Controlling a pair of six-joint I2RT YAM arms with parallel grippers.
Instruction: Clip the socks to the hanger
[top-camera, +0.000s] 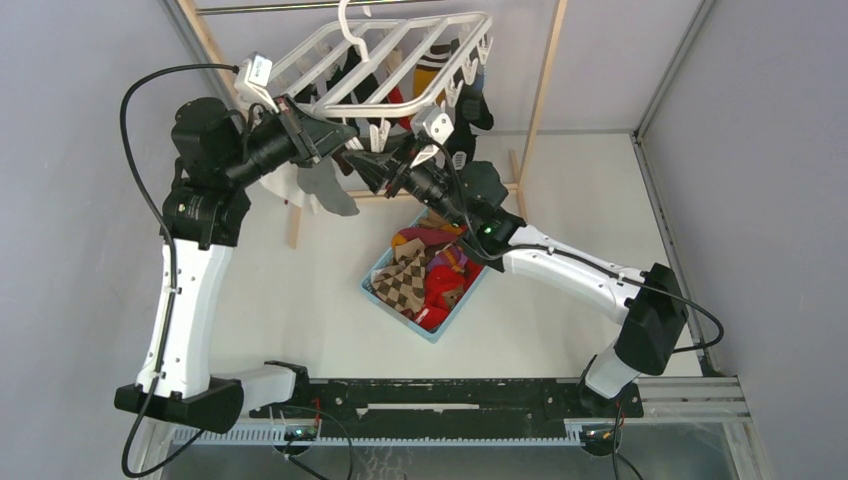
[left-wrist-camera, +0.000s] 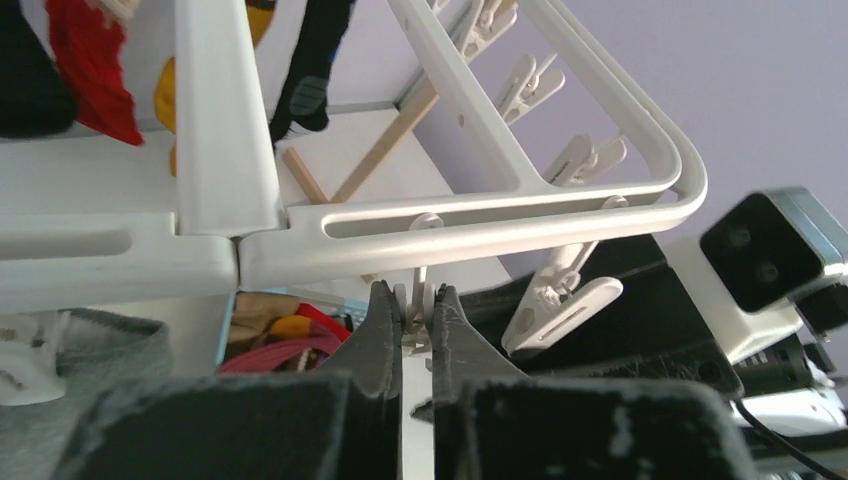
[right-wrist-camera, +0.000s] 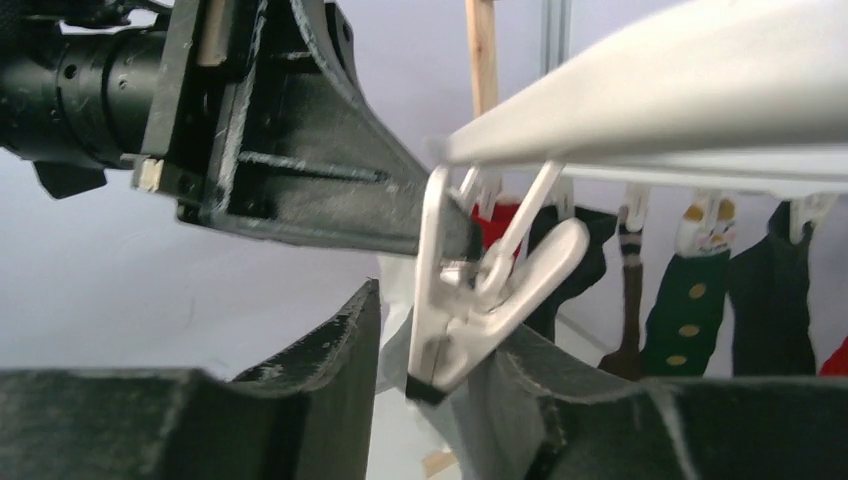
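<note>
The white hanger (top-camera: 372, 108) hangs at the top, with clips along its frame. At its front bar, my left gripper is shut on a white clip (right-wrist-camera: 490, 295). In the right wrist view, my right gripper stands part open, its fingers either side of the clip's lower end; no sock shows clearly gripped there. A grey sock (left-wrist-camera: 95, 375) dangles at the left of the hanger, beside another white clip (left-wrist-camera: 30, 365). The arms hide part of the front bar in the top view.
Several clipped socks hang farther back, among them a green sock (right-wrist-camera: 687, 315) and a dark sock (right-wrist-camera: 775, 290). Below stands a light blue basket (top-camera: 433, 336) full of loose socks. Wooden stand legs (top-camera: 543, 90) flank the hanger; the table right of the basket is clear.
</note>
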